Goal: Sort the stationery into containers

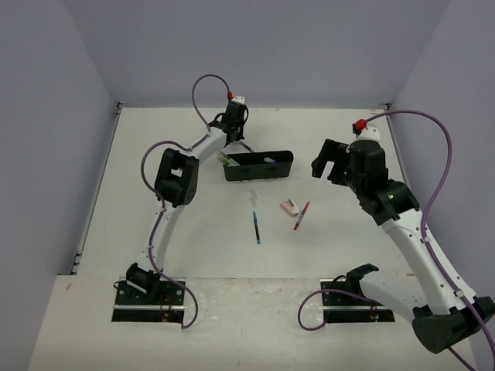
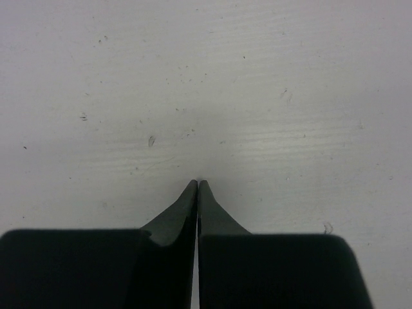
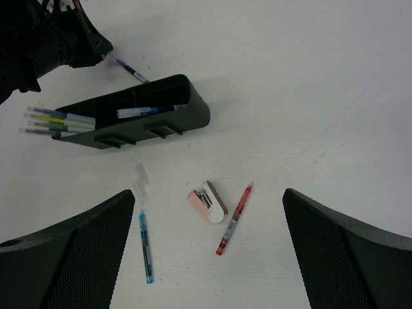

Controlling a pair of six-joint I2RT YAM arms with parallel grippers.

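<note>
My left gripper is shut, its tips meeting over bare table with nothing between them. The purple pen [image 3: 133, 70] lies on the table behind the black container [image 3: 183, 122], outside those fingers; its pale end is close to the left gripper in the right wrist view. Several pens lie in the container's left part, their ends sticking out, and a blue-and-white pen [image 3: 143, 111] rests in its right part. My right gripper hangs open and empty above the table. Below it lie a red pen [image 3: 234, 219], a blue pen [image 3: 146, 248] and a pink-and-white item [image 3: 207, 202].
A faint translucent piece [image 3: 141, 181] lies between the container and the blue pen. The table [image 1: 348, 239] is otherwise bare on the right, in front of the right arm. Grey walls [image 1: 247, 54] border the back and sides.
</note>
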